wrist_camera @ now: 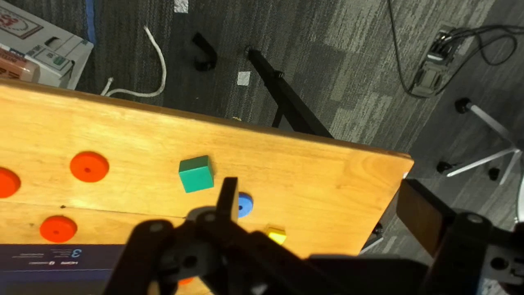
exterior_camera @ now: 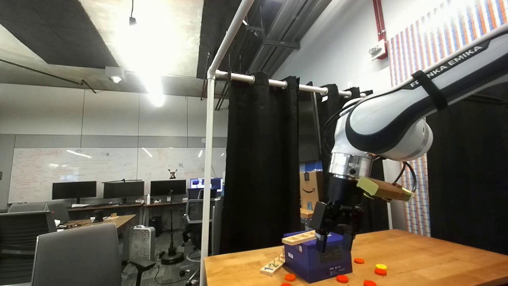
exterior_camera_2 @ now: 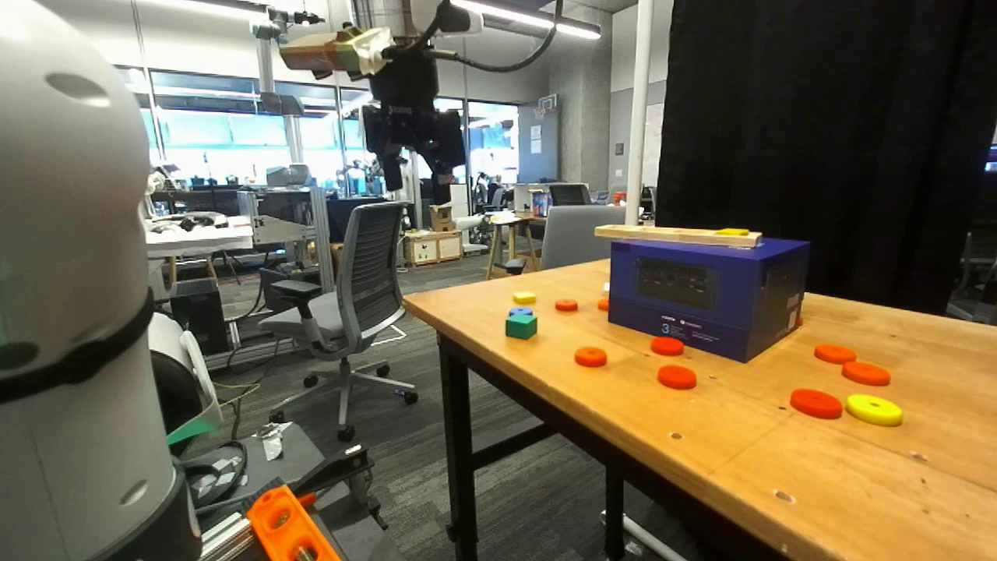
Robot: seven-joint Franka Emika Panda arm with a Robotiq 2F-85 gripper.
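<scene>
My gripper [exterior_camera_2: 417, 190] hangs in the air beyond the table's corner, its fingers wide apart and empty. In the wrist view its left finger [wrist_camera: 226, 199] covers part of a blue disc [wrist_camera: 245, 205] on the wood, while its right finger [wrist_camera: 417, 216] reaches past the table edge. A green block [wrist_camera: 197, 174] lies up and left of the blue disc, and a small yellow block [wrist_camera: 276, 235] lies below it. Several red discs [exterior_camera_2: 816, 403] and a yellow disc [exterior_camera_2: 875, 410] are spread around a dark blue box [exterior_camera_2: 693, 299]. On the box rests a wooden strip [exterior_camera_2: 679, 235] with a yellow piece on it.
Beside the box lies a board with numbers [exterior_camera: 273, 264]. The wooden table [exterior_camera_2: 935, 467] has bare room toward its front right. An office chair [exterior_camera_2: 364, 290] stands off its corner, and a black curtain [exterior_camera: 259, 167] hangs behind.
</scene>
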